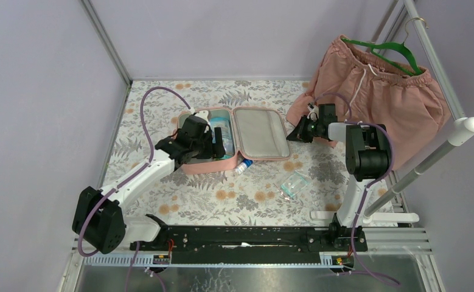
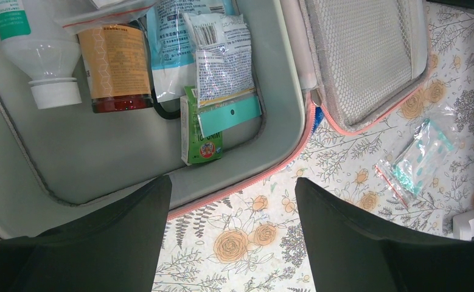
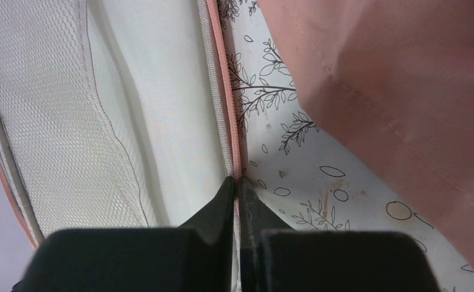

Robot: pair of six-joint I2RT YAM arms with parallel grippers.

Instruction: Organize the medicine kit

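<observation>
The pink medicine kit point(image 1: 204, 168) lies open, its lid point(image 1: 261, 134) folded flat to the right. My left gripper hangs open over the case, which holds a white bottle point(image 2: 36, 48), brown bottle point(image 2: 115, 64), packets point(image 2: 222, 55) and green box point(image 2: 198, 140). My right gripper is at the lid's outer edge point(image 3: 227, 109), its fingertips close together on the pink rim. Outside lie a blue-capped bottle point(image 1: 244, 166) by the hinge and a clear bag point(image 2: 420, 158) with teal contents.
Pink shorts point(image 1: 386, 103) hang on a rack at the right and reach the table beside my right gripper. The patterned tabletop point(image 1: 210, 201) is clear in front of the kit and to its left.
</observation>
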